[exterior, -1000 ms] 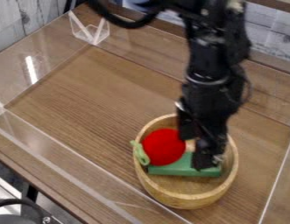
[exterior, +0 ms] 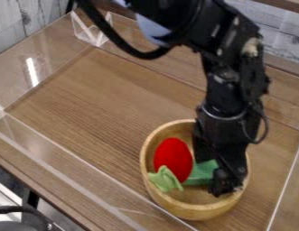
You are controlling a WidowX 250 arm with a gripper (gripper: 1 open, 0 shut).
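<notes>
My gripper (exterior: 219, 153) reaches down from the top into the right side of a round wooden bowl (exterior: 200, 209), its open fingers over a green object (exterior: 198, 173). A red rounded object with a pale green top (exterior: 173, 156) lies in the bowl's left half. Whether the fingers touch the green object is unclear.
The wooden table (exterior: 73, 108) is mostly clear left of the bowl. A clear plastic item (exterior: 92, 23) is at the back left, and a white object (exterior: 0, 108) at the left edge.
Since about a second ago the arm has shifted right and lower over the bowl's right side. The red object appears tipped more upright along the bowl's left.
</notes>
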